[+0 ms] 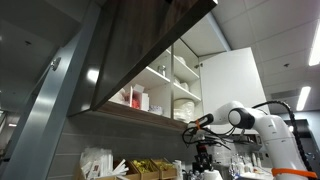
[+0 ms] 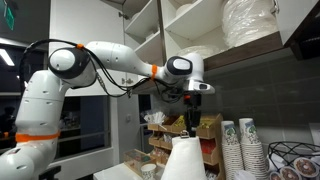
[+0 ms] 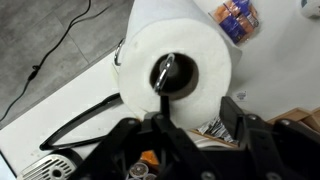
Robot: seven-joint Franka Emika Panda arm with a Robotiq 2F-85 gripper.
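A white paper towel roll (image 3: 177, 60) stands below my gripper, its hollow core facing the wrist camera. A shiny wire loop (image 3: 166, 72) sticks out of that dark core. My gripper has its fingers spread apart at the near edge of the roll's end face, and I see nothing clamped between them. Whether a fingertip touches the paper is hard to tell. From the second exterior view, the gripper (image 2: 191, 128) points down just over the top of the roll (image 2: 184, 160). In the first exterior view the gripper (image 1: 203, 160) is small and dark.
Stacked paper cups (image 2: 231, 147) stand beside the roll, with a tiered wooden rack (image 2: 209, 130) behind. A black cable (image 3: 38, 70) and a snack packet (image 3: 237, 20) lie near the roll. Overhead is an open cabinet (image 1: 160, 75) of dishes.
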